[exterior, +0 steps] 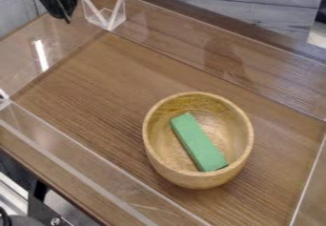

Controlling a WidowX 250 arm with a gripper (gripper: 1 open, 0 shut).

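At the top left my black gripper [53, 3] reaches into view, partly cut off by the frame edge; it looks shut, with nothing visible between its fingers. At the lower right a yellowish round bowl [167, 160] holds a green rectangular block [197, 141]. The gripper is far from both, above the back left of the wooden table.
The wooden table [109, 101] is bare across its middle. A clear plastic bracket [110, 15] stands at the back left near the gripper. A pale marbled panel [254, 3] runs along the back, and clear strips line the left and front.
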